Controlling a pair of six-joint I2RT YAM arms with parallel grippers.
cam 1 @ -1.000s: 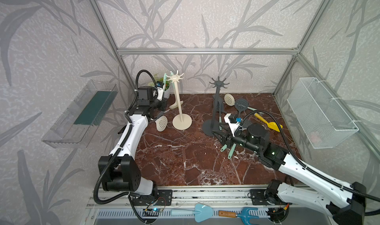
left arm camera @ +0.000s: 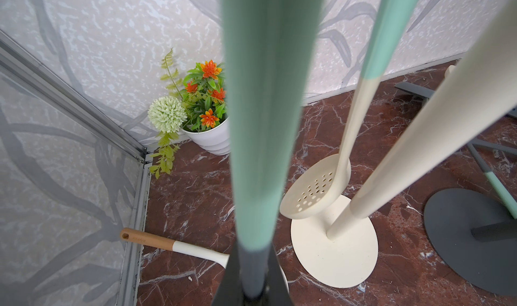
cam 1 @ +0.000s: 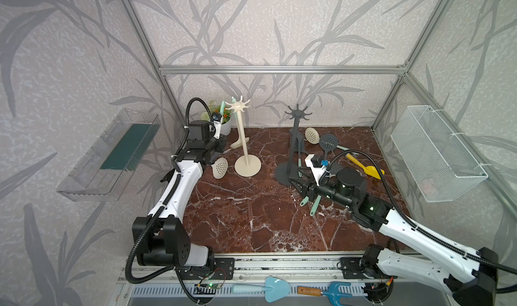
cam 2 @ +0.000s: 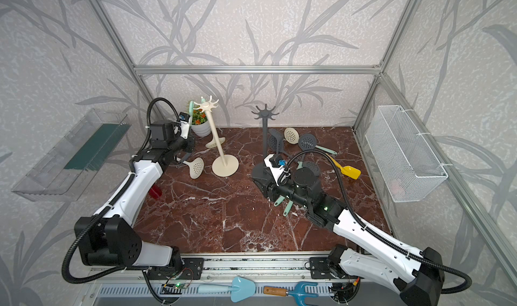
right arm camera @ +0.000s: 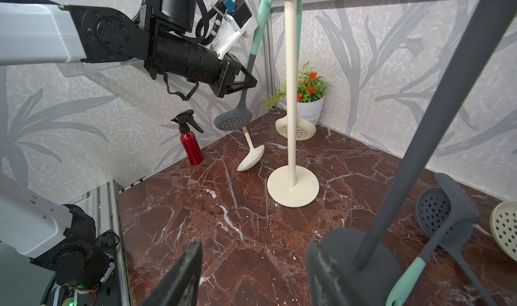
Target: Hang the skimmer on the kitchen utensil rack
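A grey skimmer [right arm camera: 233,119] with a mint handle [left arm camera: 269,117] hangs upright, its perforated head clear of the table. My left gripper is shut on its grey shaft, below the mint part. At the left side of the cream rack [cam 1: 241,133], the handle's top comes close to the hooks; whether it touches one cannot be told. A cream skimmer [left arm camera: 317,190] with a mint handle hangs on that rack's far side. Beside the dark grey rack [cam 1: 293,144], my right gripper stands open and empty.
One cream skimmer [cam 1: 219,167] lies left of the cream rack's base. A flower pot [right arm camera: 310,109] stands behind, and a red spray bottle [right arm camera: 191,146] at the left. Several utensils and a yellow scoop [cam 1: 372,171] lie at the right. The front middle of the table is clear.
My left gripper and the grey skimmer have shifted slightly left and down, a little away from the cream rack. The right arm has stayed still.
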